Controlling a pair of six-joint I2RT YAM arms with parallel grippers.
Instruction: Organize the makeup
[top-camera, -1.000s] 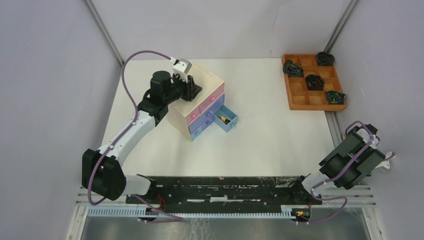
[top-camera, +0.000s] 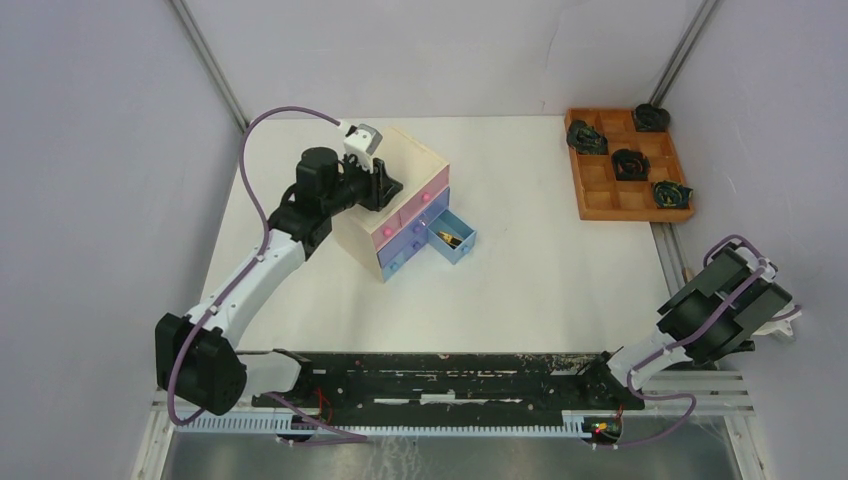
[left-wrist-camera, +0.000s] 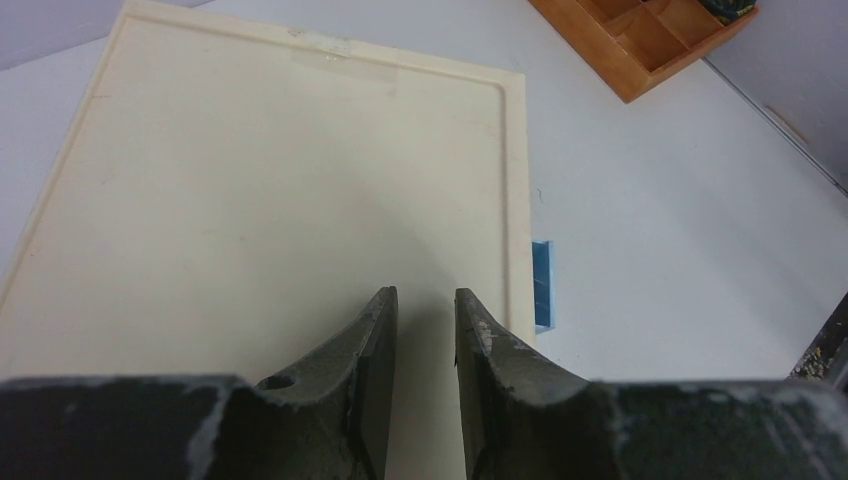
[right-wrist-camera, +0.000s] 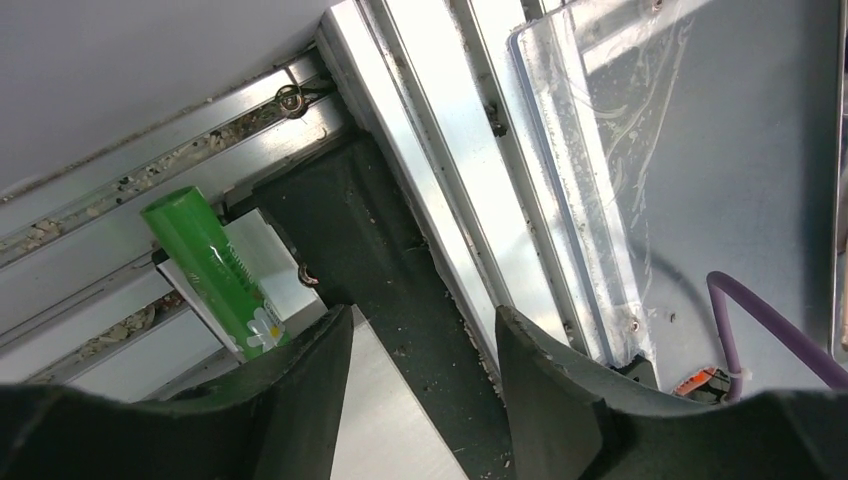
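Note:
A small cabinet (top-camera: 405, 160) with pink, purple and blue drawers stands left of the table's middle; its lower blue drawer (top-camera: 452, 250) is pulled out with a small yellow and dark item inside. My left gripper is part open just over the cream top (left-wrist-camera: 260, 180), nothing visible between its fingers. In the right wrist view my right gripper is open over metal rails at the table's right edge, beside a green tube (right-wrist-camera: 215, 260); in the top view it is hidden under its arm.
A wooden compartment tray (top-camera: 597, 200), holding several dark bundles, sits at the back right. The white table (top-camera: 530, 280) is clear between cabinet and tray and in front. The right wall is close to my right arm.
The right arm has shifted slightly rightward and toward the back. The left arm has moved very slightly, its elbow lower in the top view.

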